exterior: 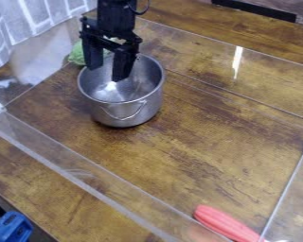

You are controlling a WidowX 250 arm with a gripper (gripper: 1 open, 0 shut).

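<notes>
A steel pot (pixel 122 104) with a wire handle stands on the wooden floor near the upper left. The black gripper (pixel 107 55) hangs over the pot's back part, its dark fingers pointing down at the opening. Whether the fingers are open or shut, and whether anything is between them, is hard to tell.
A green object (pixel 80 54) lies behind the pot at the left. A pink item (pixel 223 223) is at the bottom right, a blue object (pixel 8 228) at the bottom left. Clear walls edge the wooden area. The middle and right of the floor are clear.
</notes>
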